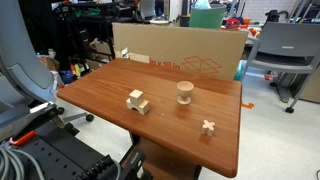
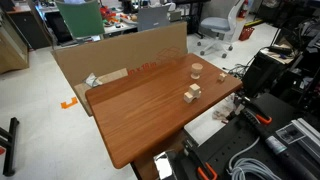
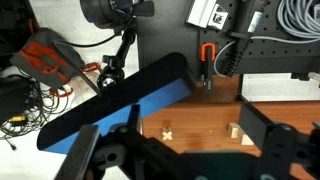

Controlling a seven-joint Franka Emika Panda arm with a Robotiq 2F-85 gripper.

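The wrist view shows my gripper with its two dark fingers wide apart and nothing visible between them. Wooden blocks sit together near the table's front edge, one resting on top; they also appear in the second exterior view. Behind and right of them stands a pale wooden cup, upright. A small knobbly wooden piece lies by itself near the right end. From the wrist, that small piece and the blocks show beyond the fingers, apart from them. Neither exterior view shows the gripper.
The brown table has wide clear room away from these objects. A cardboard panel stands along its back edge. Below my wrist camera are a black base surface, cables and a red-handled tool.
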